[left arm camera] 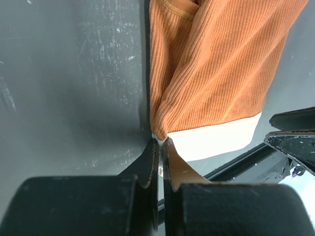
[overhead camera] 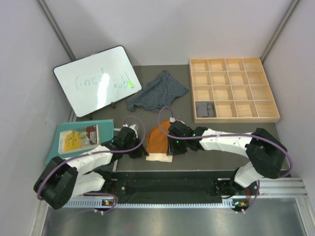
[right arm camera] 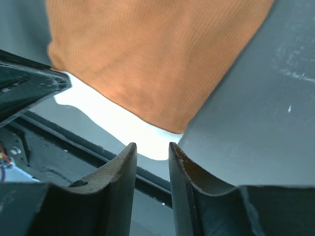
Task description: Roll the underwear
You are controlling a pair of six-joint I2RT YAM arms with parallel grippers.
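Orange underwear [overhead camera: 157, 139] with a white waistband [left arm camera: 211, 135] lies folded lengthwise on the dark table, band toward the front edge. At its left corner my left gripper is shut, the fingertips at the band where the orange cloth meets it; whether cloth is pinched between them is hard to see. My right gripper stands part open over the band's other corner, with nothing seen held between its fingers.
A striped dark cloth [overhead camera: 155, 93] lies behind. A wooden compartment box [overhead camera: 241, 93] holding grey items is at back right, a whiteboard [overhead camera: 93, 76] at back left, and a teal tray [overhead camera: 106, 129] at left.
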